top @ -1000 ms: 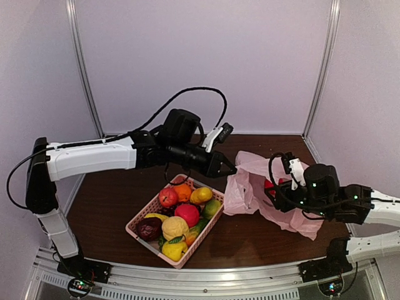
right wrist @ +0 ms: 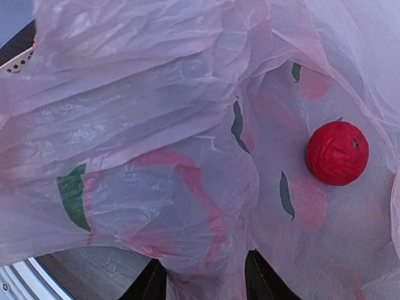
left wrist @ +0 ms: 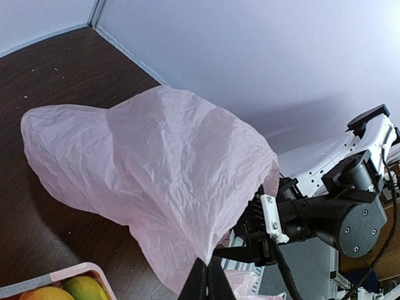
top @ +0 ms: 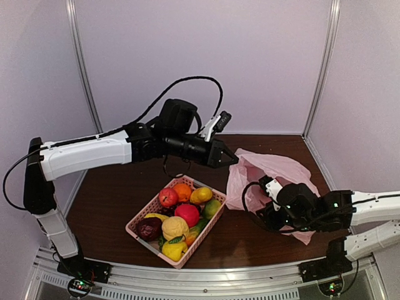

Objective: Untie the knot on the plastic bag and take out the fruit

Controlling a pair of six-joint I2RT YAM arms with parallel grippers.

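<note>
The pink plastic bag (top: 275,164) stands open at the right of the table. My left gripper (top: 229,159) is shut on its thin edge; in the left wrist view the bag (left wrist: 162,169) gathers to a point at the fingertips (left wrist: 201,270). My right gripper (top: 265,215) is low at the bag's mouth. In the right wrist view a round red fruit (right wrist: 337,153) lies inside the bag, clear of the right fingers (right wrist: 253,272). Those fingers stand some way apart, with bag film showing between them; whether they grip it is unclear.
A pink basket (top: 140,219) full of assorted fruit stands left of the bag, beneath the left arm. Bare dark table (top: 119,187) shows left of the basket. The right arm (top: 369,212) comes in from the right edge.
My right gripper has moved left and down. The red fruit, visible beside it before, is now hidden in the top view. The left gripper has risen slightly, still on the bag.
</note>
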